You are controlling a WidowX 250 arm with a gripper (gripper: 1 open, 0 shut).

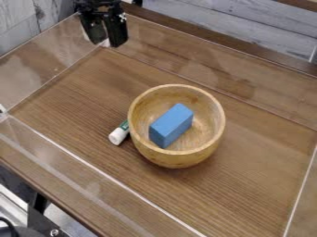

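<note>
My gripper [104, 30] is at the top left, a dark, small shape over the back of the wooden tray; whether it is open or shut is too small to tell. A round wooden bowl [196, 153] holds a blue block [171, 125], right of centre. A small white tube with a green end [119, 133] lies just left of the bowl.
The wooden tray floor [74, 157] is clear across the back, the left and the right. Pale walls [25, 51] bound it, with dark cables outside at the lower left.
</note>
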